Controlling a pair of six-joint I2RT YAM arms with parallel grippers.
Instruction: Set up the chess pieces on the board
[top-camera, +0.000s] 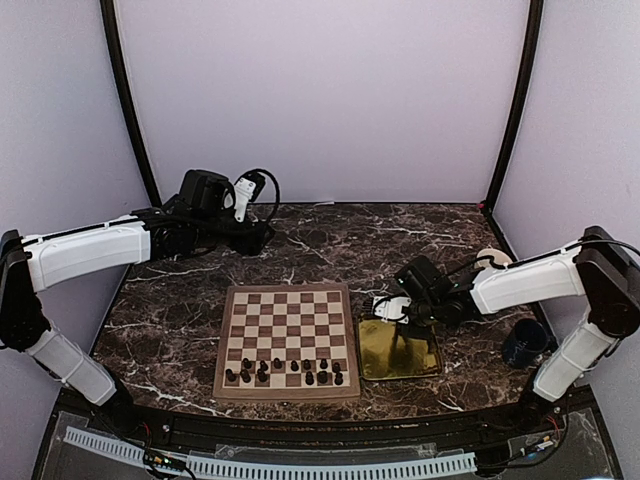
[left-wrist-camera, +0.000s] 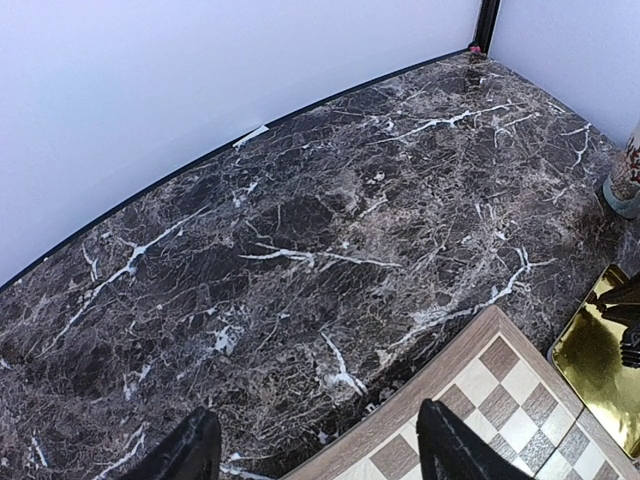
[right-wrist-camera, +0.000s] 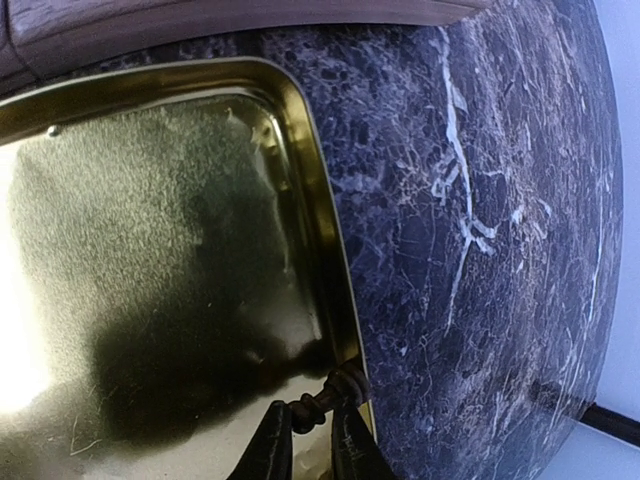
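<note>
On the wooden chessboard (top-camera: 287, 330), several dark pieces (top-camera: 322, 378) stand in rows along the near side; the other squares are bare. A gold tray (right-wrist-camera: 190, 200) lies to the board's right. Against the tray's side wall, a dark piece (right-wrist-camera: 345, 382) lies tilted in the right wrist view. My right gripper is over it, partly open, its fingertips on either side of the piece's narrow end; contact is unclear. High over the table's back left, my left gripper stands open and empty, with the board's corner below in its view.
A dark blue cup (top-camera: 524, 343) stands right of the tray, near the right arm. A pale round object (top-camera: 492, 258) sits at the back right. The marble tabletop (top-camera: 340, 235) behind the board is clear.
</note>
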